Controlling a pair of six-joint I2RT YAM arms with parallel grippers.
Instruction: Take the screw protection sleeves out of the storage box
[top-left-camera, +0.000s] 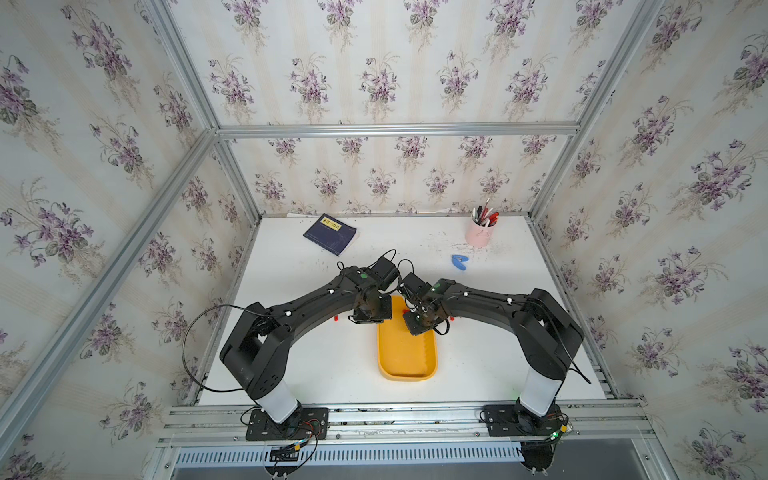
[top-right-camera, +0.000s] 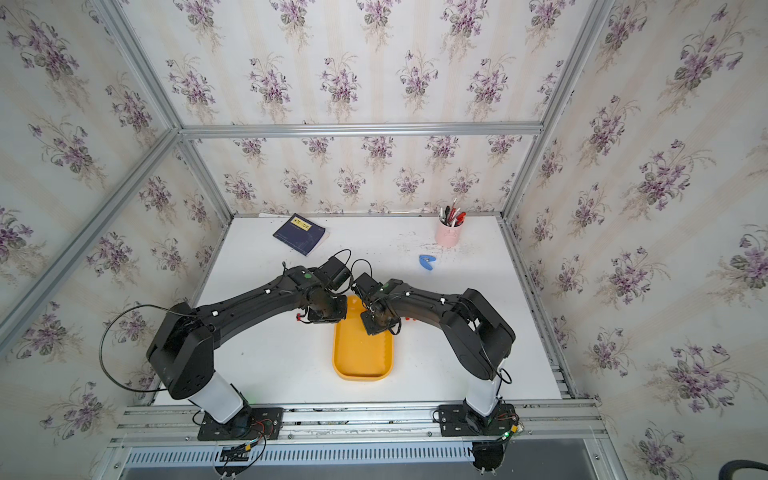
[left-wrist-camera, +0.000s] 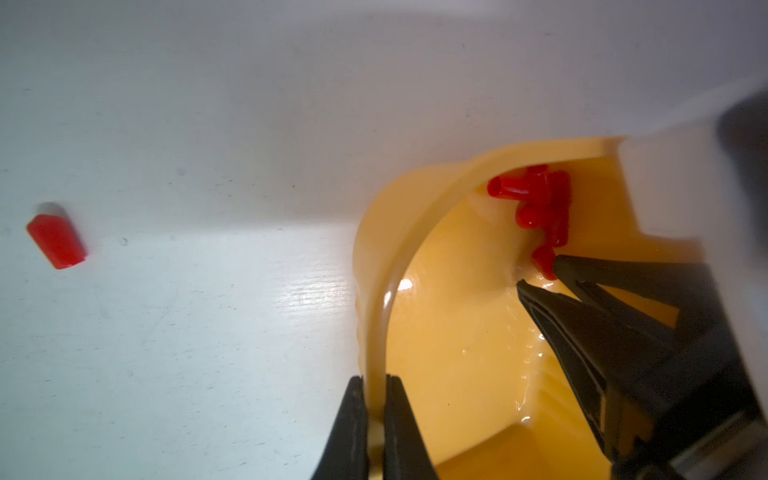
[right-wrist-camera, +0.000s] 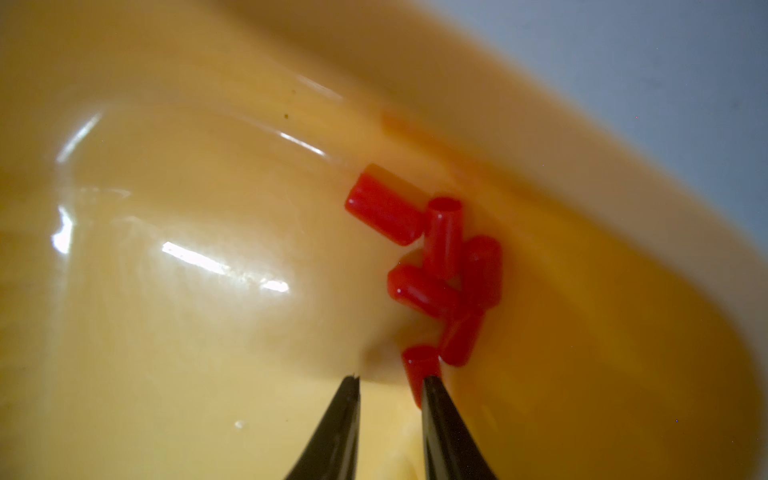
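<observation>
The yellow storage box (top-left-camera: 408, 361) stands at the table's front middle. In the left wrist view its rim (left-wrist-camera: 390, 288) runs between the fingers of my left gripper, shut on it. Several red screw protection sleeves (right-wrist-camera: 444, 240) lie clustered on the box floor near a wall. My right gripper is inside the box with its fingers open and nothing held. The nearest sleeve (right-wrist-camera: 419, 364) sits at its right fingertip, which hides part of it; contact I cannot tell.
A loose red sleeve (left-wrist-camera: 56, 240) lies on the table left of the box. Small red pieces (top-right-camera: 409, 318) show to its right. A dark notebook (top-left-camera: 329, 233), a blue object (top-left-camera: 459, 261) and a pink pen cup (top-left-camera: 479, 233) stand farther back.
</observation>
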